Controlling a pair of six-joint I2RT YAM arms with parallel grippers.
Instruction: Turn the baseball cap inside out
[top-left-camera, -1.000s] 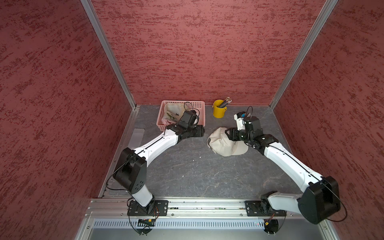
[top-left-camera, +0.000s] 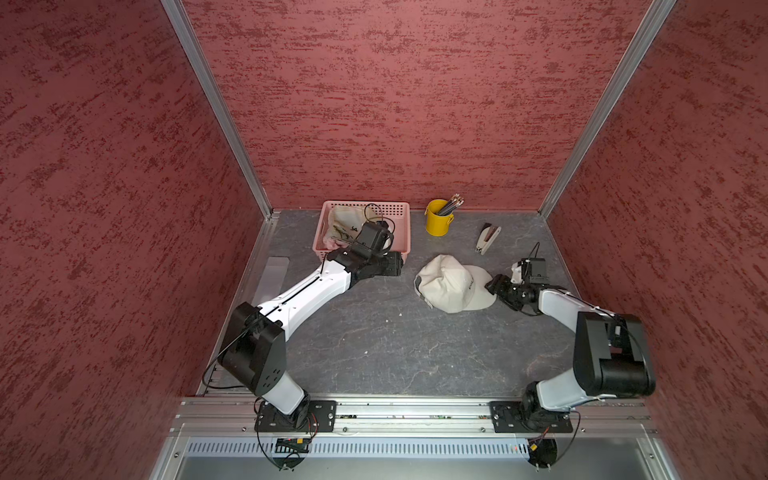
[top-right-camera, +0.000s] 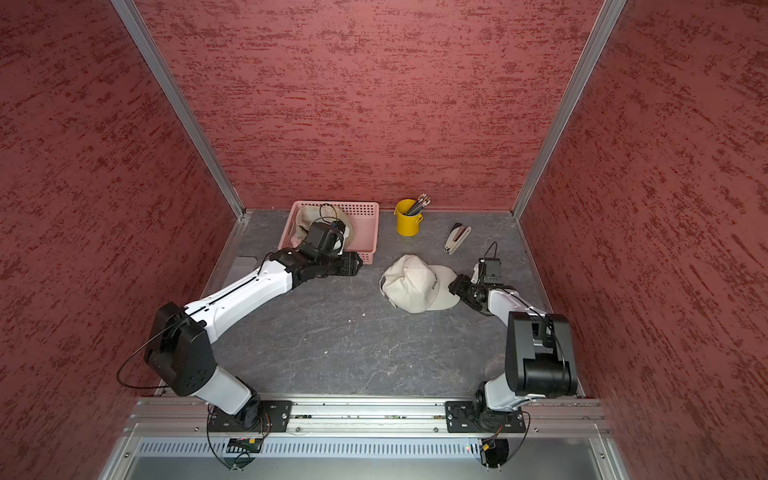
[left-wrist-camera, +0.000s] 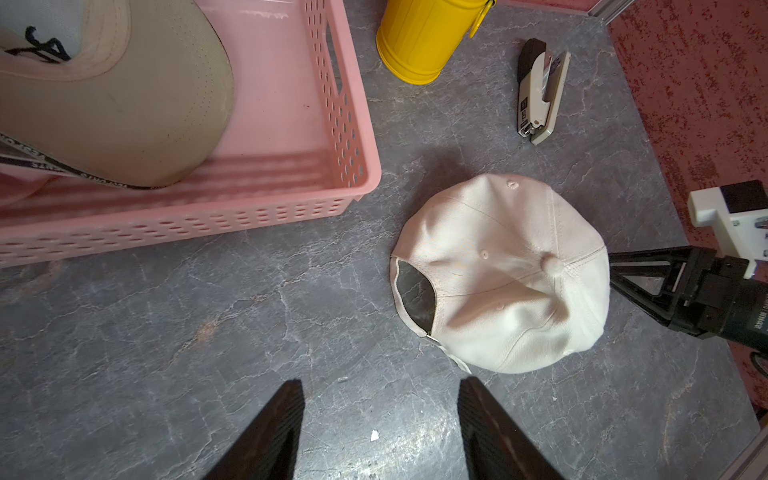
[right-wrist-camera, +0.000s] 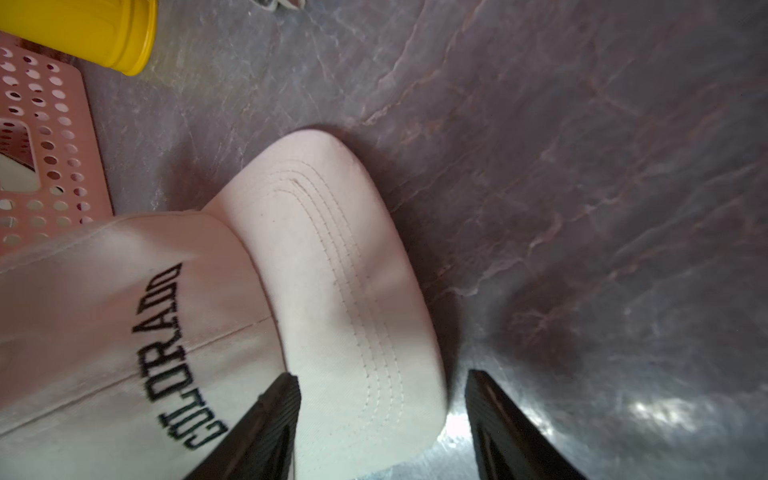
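A cream baseball cap (top-left-camera: 444, 284) with COLORADO lettering lies crown-up on the table, brim to the right, strap opening to the left. My right gripper is open, its fingers at the edge of the brim (right-wrist-camera: 344, 288), low over it, nothing visibly gripped. My left gripper is open in the air left of the cap, beside the basket, nothing between its fingers.
A pink basket (left-wrist-camera: 356, 128) holding another cap stands at the back left. A yellow pail (top-left-camera: 437, 224) with pens and a stapler (top-left-camera: 488, 238) sit behind the cap. The front of the table (top-left-camera: 400, 352) is clear.
My right gripper has moved right and down from over the crown to the brim's edge. My left gripper has shifted slightly left. The cap looks unmoved.
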